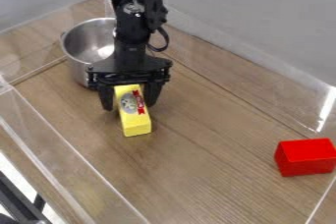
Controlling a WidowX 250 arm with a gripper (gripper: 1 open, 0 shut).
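Note:
A black gripper (129,92) hangs from the arm over a yellow block (137,122) with a grey and red patterned face, which lies on the wooden floor of the workspace. The gripper's fingers straddle the upper end of the block; whether they touch it or are closed on it is unclear.
A steel pot (86,41) stands behind the gripper at the back left. A red block (306,157) lies at the front right. Clear walls edge the workspace at left, back and right. The wooden floor (223,159) between the two blocks is bare.

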